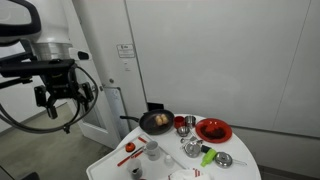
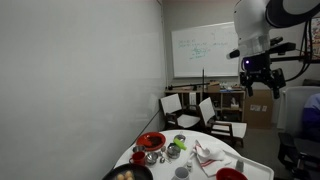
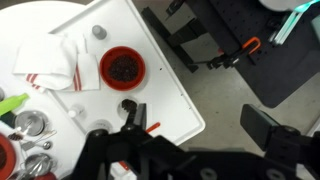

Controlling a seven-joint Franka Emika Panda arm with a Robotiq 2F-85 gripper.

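Observation:
My gripper (image 1: 65, 105) hangs high above the left side of the table, its fingers spread and empty. In the wrist view the open gripper is over the edge of a white tray (image 3: 180, 112), partly above the floor. A red bowl (image 3: 122, 66) with dark contents sits on this tray, beside a white cloth (image 3: 48, 62) with red stripes. Near the bowl stands a light cup (image 3: 127, 106), dark inside. The second exterior view has the gripper (image 2: 262, 82) well above the tabletop, touching nothing.
A black pan (image 1: 157, 122) holding brown items and a red plate (image 1: 213, 130) lie toward the back. A metal pot (image 1: 193, 148), a green item (image 1: 208, 157) and a white mug (image 1: 152, 150) are nearer the middle. Behind the table stands a white wall panel (image 1: 220, 60).

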